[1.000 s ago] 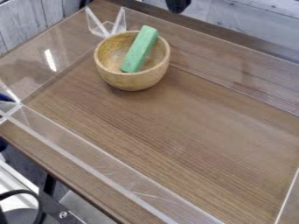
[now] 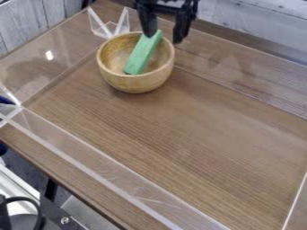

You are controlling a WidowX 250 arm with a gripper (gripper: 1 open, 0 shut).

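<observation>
A wooden bowl [image 2: 135,81] sits toward the back left of the table, with a green bar-shaped object [image 2: 142,54] lying inside it, tilted along its far side. My black gripper [image 2: 163,27] hangs over the back rim of the bowl at the top of the view, its two fingers apart and open, with nothing visible between them above the green object.
A white, pointed wire-like or folded object [image 2: 102,25] stands just behind the bowl to the left. The wooden table [image 2: 192,153] is clear at the front and right. Black cables lie at the lower left corner.
My gripper has come down from the top edge toward the bowl and the green object. The bowl and green object look unmoved.
</observation>
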